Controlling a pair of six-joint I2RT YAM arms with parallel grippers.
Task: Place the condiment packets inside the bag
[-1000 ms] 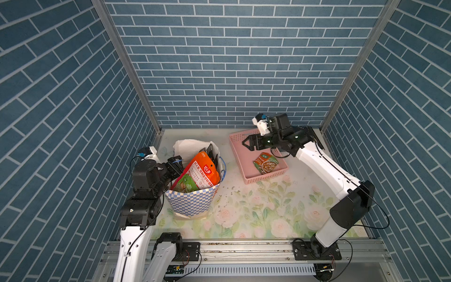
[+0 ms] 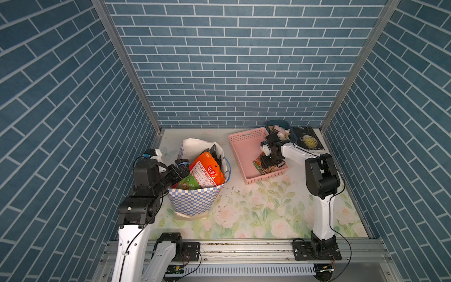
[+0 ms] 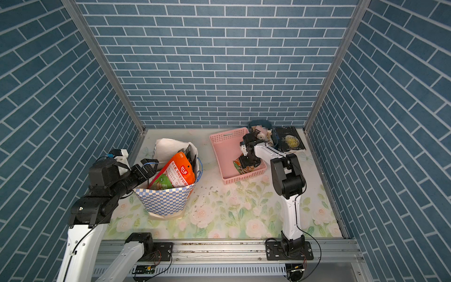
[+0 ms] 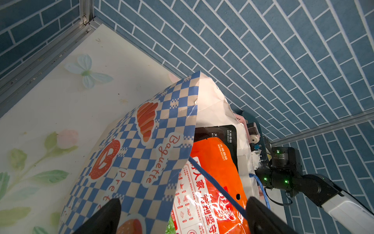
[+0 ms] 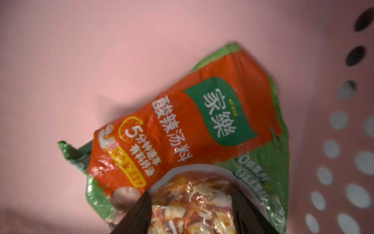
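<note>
One red and green condiment packet (image 5: 183, 136) lies flat on the floor of the pink basket (image 2: 246, 155), close to its holed side wall. Over it is my right gripper, its fingers part open with a finger at each side of the packet's food picture; whether they touch it I cannot tell. The blue-checked paper bag (image 2: 195, 202) stands open at the left, with an orange packet (image 2: 206, 169) and a green packet (image 2: 188, 183) inside. My left gripper is open at the bag's rim, and the blue handle (image 4: 218, 185) crosses between its fingers.
Behind the basket's right side stands a dark blue bin (image 3: 260, 125) with small items, and a black packet (image 3: 289, 139) lies beside it. The floral tabletop (image 2: 249, 211) in front of the basket is clear.
My right gripper has come down from above the basket onto the packet in it. The bag has shifted slightly to the right, and my left gripper has moved slightly right with it.
</note>
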